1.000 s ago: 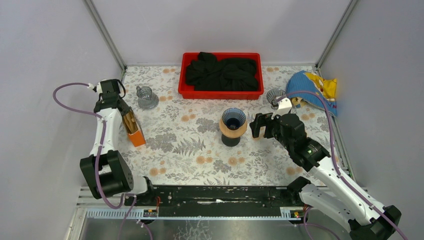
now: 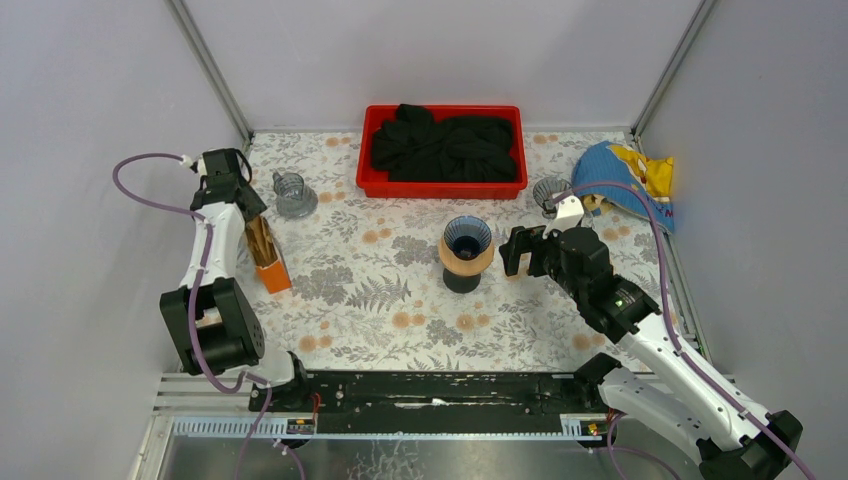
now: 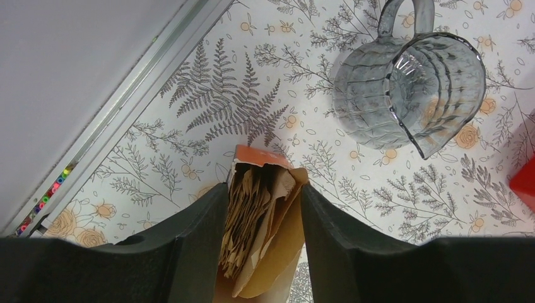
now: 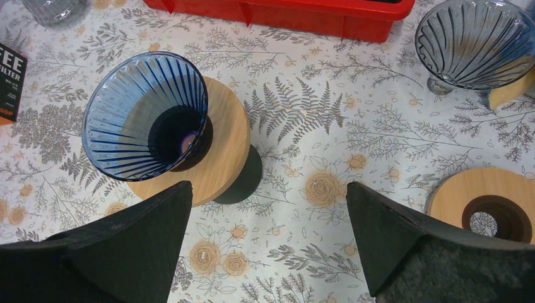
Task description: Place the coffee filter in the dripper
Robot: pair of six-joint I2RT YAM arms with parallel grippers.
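An orange box of paper coffee filters (image 2: 272, 275) stands at the left of the table; in the left wrist view its folded filters (image 3: 252, 221) show below my left gripper, which is open over the box's top. A blue ribbed dripper (image 2: 467, 232) sits on a wooden-collared stand (image 2: 463, 268) near the middle; in the right wrist view the dripper (image 4: 110, 126) looks empty. My right gripper hangs open just right of it.
A glass jug (image 2: 296, 200) stands behind the filter box. A red bin (image 2: 372, 170) with dark cloth is at the back. A clear glass cone (image 4: 473, 44), a wooden piece (image 4: 454, 196) and a blue-yellow bag (image 2: 620, 180) lie at the right.
The left arm has shifted slightly toward the back of the table, near the filter box. The right arm has not moved.
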